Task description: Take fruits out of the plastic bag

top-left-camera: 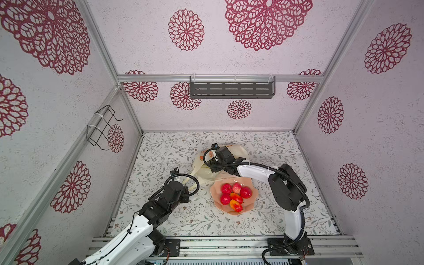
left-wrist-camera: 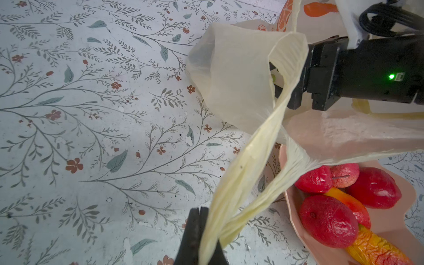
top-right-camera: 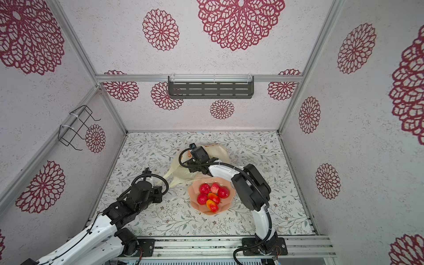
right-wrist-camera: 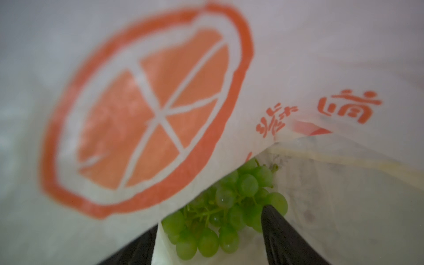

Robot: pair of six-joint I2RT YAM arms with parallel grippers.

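Note:
A cream plastic bag [top-left-camera: 240,151] with orange print lies behind the bowl; its handle [left-wrist-camera: 247,163] runs to my left gripper, which is shut on it. My right gripper is open inside the bag, its fingers either side of green grapes [right-wrist-camera: 238,205] in the right wrist view. The bag's printed wall hangs over the grapes, partly hiding them.
A pink bowl [top-left-camera: 214,194] in front of the bag holds several red and orange fruits [top-left-camera: 246,192]. The table is clear at left and far right. A grey shelf [top-left-camera: 231,88] is on the back wall.

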